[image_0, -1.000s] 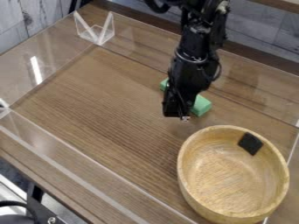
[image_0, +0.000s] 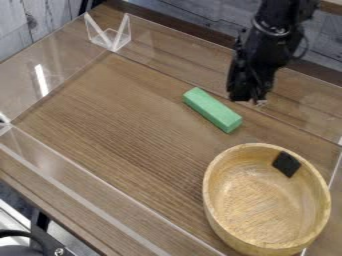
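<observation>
My gripper (image_0: 243, 91) is at the upper right, above and behind a green block (image_0: 211, 110) lying on the wooden table (image_0: 114, 140); it looks shut, with nothing seen between its fingers. A large round tan bowl (image_0: 261, 210) sits at the front right, with a small black block (image_0: 286, 163) at its back right rim.
A clear plastic object (image_0: 110, 32) stands at the back left. The table's left and middle are clear. Walls or raised edges border the back and the left side.
My gripper has moved back, up and to the right from over the green block, leaving that block in full view.
</observation>
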